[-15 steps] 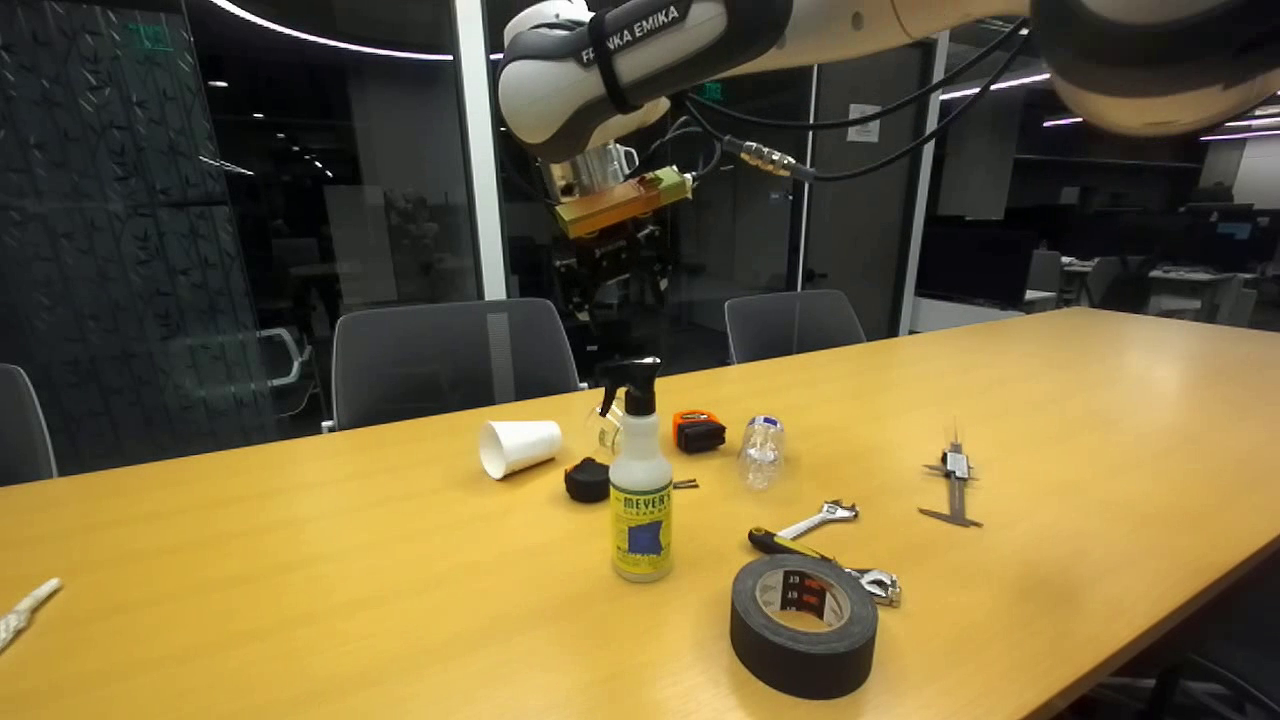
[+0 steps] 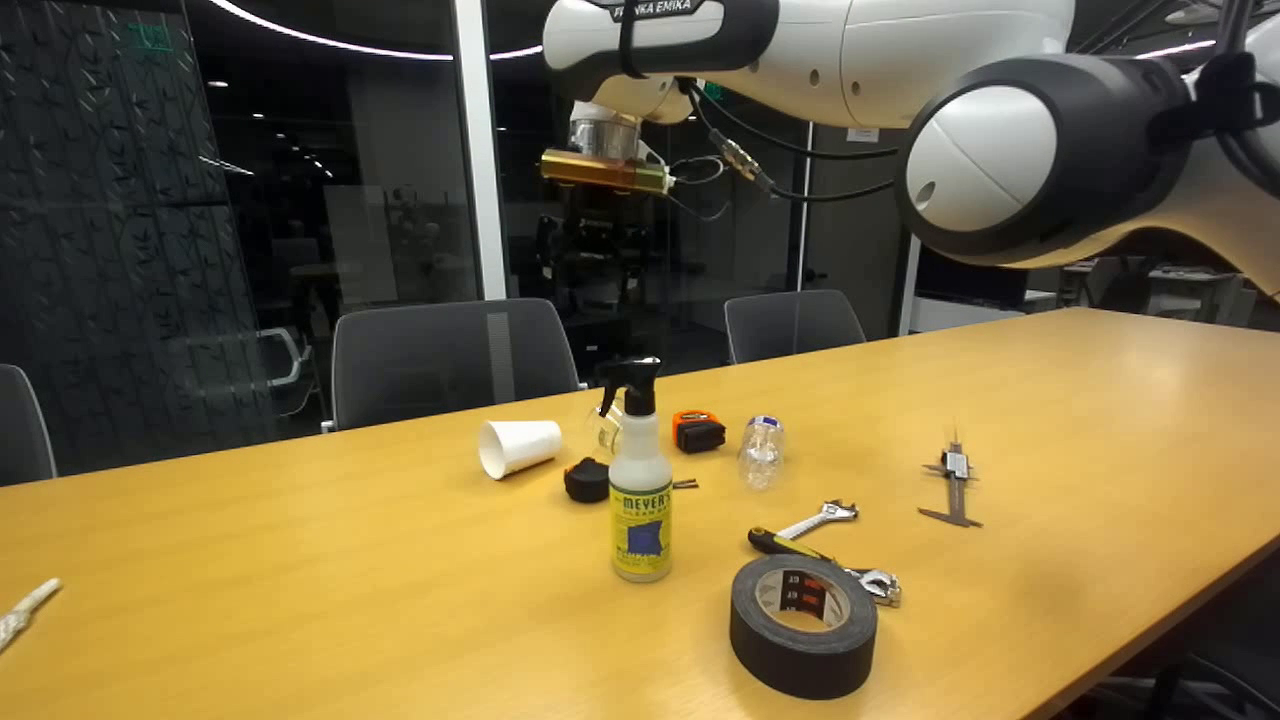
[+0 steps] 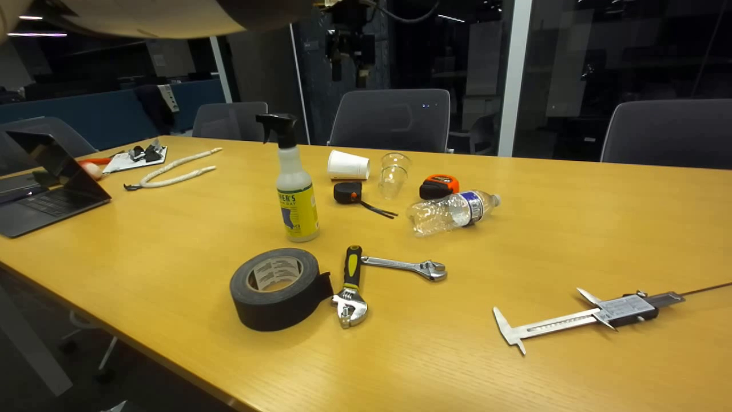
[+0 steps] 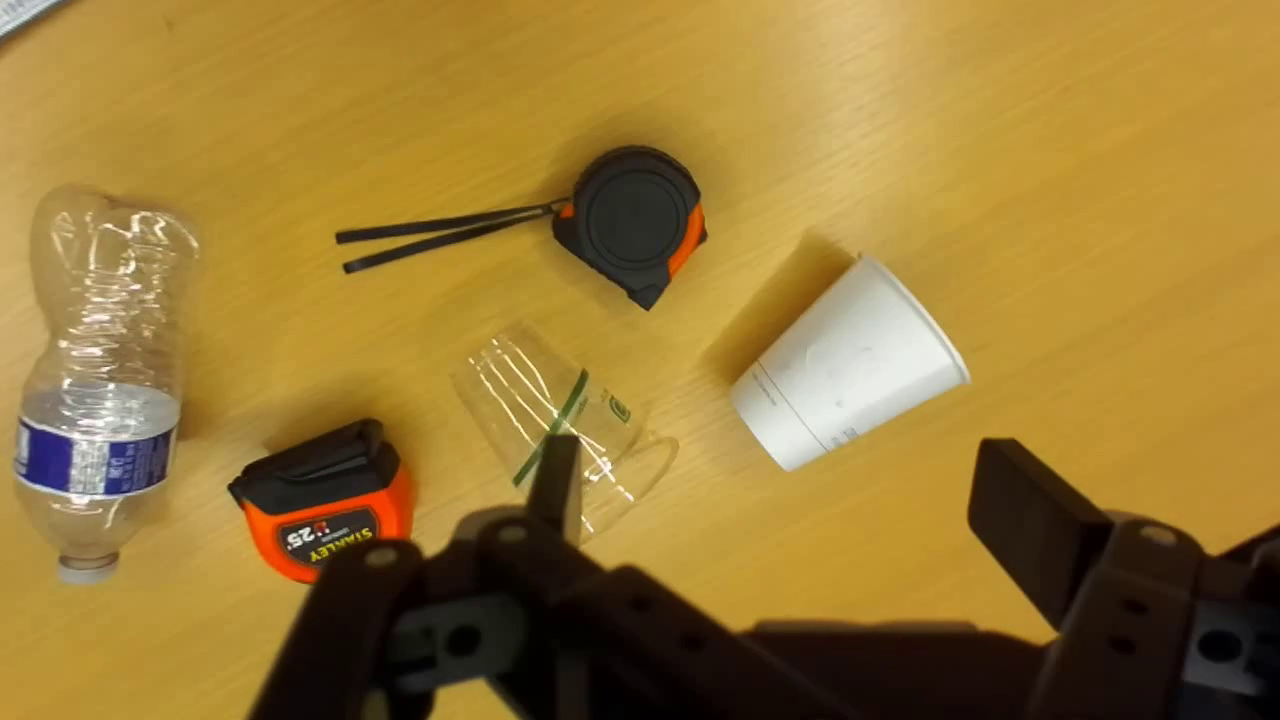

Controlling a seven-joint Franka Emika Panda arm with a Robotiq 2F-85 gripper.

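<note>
My gripper hangs high above the table's far side, open, with nothing between its widely spaced fingers. In the wrist view a white paper cup [image 4: 849,366] lies on its side, ahead of the right finger [image 4: 1034,528]. A clear plastic cup [image 4: 528,396] lies beyond the left finger, which covers a little of it. A black tape measure [image 4: 633,222] with a strap rests farther up in that view. To the left are an orange-and-black tape measure [image 4: 330,504] and a clear bottle [image 4: 102,372] lying down.
An upright spray bottle [image 3: 297,199] stands as the tallest table item. Near it are black tape [image 3: 278,292], two wrenches [image 3: 405,266] and a caliper [image 3: 597,316]. A laptop [image 3: 51,185] and white rope [image 3: 171,171] occupy the far left in exterior view 2.
The arm has shifted; its hand is slightly higher and more level than a second ago. The objects on the table have not moved.
</note>
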